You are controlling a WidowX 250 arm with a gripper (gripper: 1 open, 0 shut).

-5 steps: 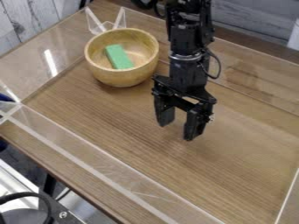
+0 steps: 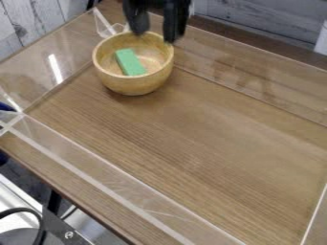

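The dark gripper (image 2: 159,21) is at the top centre of the camera view, blurred and cut off by the frame's edge, above and behind a wooden bowl (image 2: 134,84). Its finger state is hard to make out. The bowl holds a green block (image 2: 129,62) and sits at the upper left of the wooden table.
A clear acrylic piece (image 2: 107,26) stands just behind the bowl. The centre and right of the table are clear. A clear plastic panel runs along the near left edge, and a black cable (image 2: 32,220) lies at the bottom left.
The gripper has risen from low over the middle of the table to the top edge of the view, now mostly out of frame. The bowl and block look unmoved.
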